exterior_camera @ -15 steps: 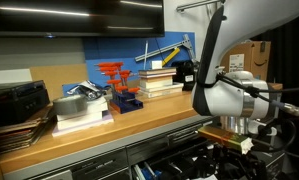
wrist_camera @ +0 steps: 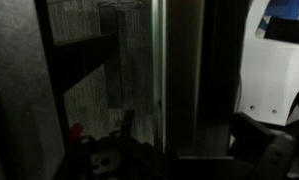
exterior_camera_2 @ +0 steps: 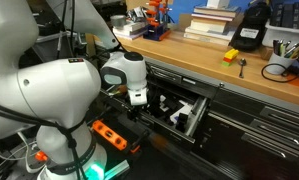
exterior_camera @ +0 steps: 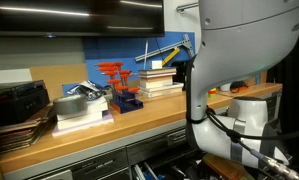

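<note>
My gripper is open, its dark fingers (wrist_camera: 277,148) apart at the bottom of the wrist view. A long metallic edge (wrist_camera: 179,70) of a drawer runs up the picture between them; whether they touch it cannot be told. In exterior view 2 the gripper (exterior_camera_2: 139,113) is down low by the open drawer (exterior_camera_2: 197,116) under the counter. The arm hides most of the gripper in exterior view 1.
The wooden counter (exterior_camera: 139,126) above bears a metal pot (exterior_camera: 71,105), stacked books (exterior_camera: 159,82) and red items (exterior_camera: 111,70). Dark closed drawers (exterior_camera_2: 251,150) line the right side in exterior view 2. Open floor (exterior_camera_2: 179,160) lies in front.
In exterior view 1 the arm has moved lower and closer to the camera, its upper link now filling more of the right side. The drawers look unmoved.
</note>
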